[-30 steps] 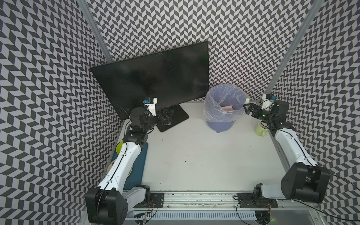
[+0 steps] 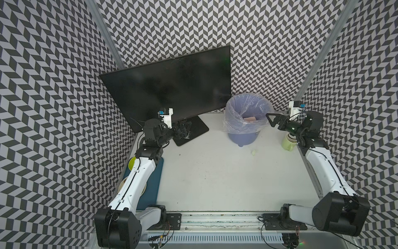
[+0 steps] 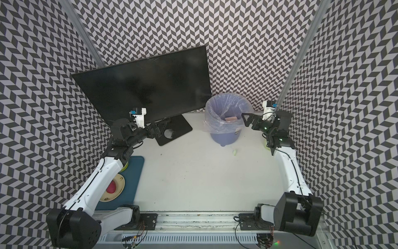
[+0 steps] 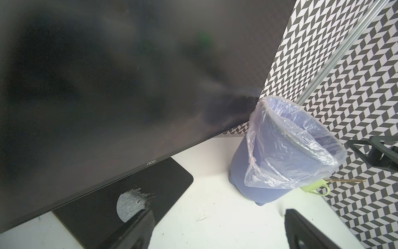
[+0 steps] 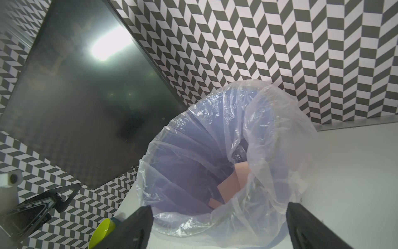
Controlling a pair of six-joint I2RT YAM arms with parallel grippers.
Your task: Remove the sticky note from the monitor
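The monitor [image 2: 165, 83] stands at the back left; no note shows on its screen. A small pale green note [image 2: 253, 151] lies on the table in front of the lined blue bin [image 2: 242, 137], which holds pink pieces [image 5: 230, 186]. My right gripper [image 2: 274, 120] is open beside the bin's right rim, nothing between its fingers. My left gripper [image 2: 182, 128] is open in front of the monitor's lower part, above its black base [image 4: 165, 182], empty.
A green mug [image 2: 287, 143] stands right of the bin, under the right arm. A blue mat [image 3: 132, 178] with a plate and green bowl lies at left. The table's middle is clear.
A pale green piece seen at my right gripper a second ago is gone from there; one now lies on the table. The right arm has shifted slightly; the left is still.
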